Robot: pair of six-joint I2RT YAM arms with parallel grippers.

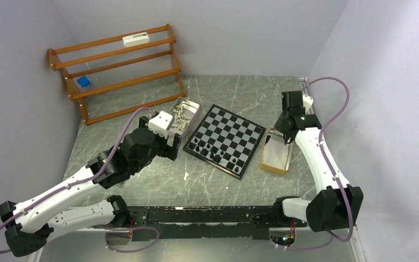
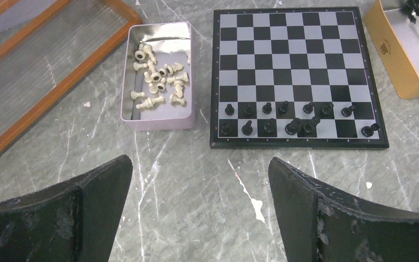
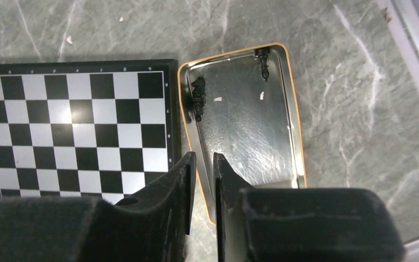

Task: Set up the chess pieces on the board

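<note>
The chessboard (image 1: 224, 141) carries black pieces in two rows along its near edge, clearest in the left wrist view (image 2: 292, 126). My right gripper hangs over the yellow-rimmed tray (image 3: 243, 120), which holds black pieces (image 3: 198, 99) at its left and far wall; its fingers are open a narrow way with nothing held. My left gripper is open above the table, left of the board, with nothing between its fingers. A pale tray (image 2: 158, 124) of white pieces lies left of the board.
A wooden rack (image 1: 112, 112) stands at the back left. Walls close in on the back and both sides. The table in front of the board (image 2: 207, 196) is clear apart from small white flecks.
</note>
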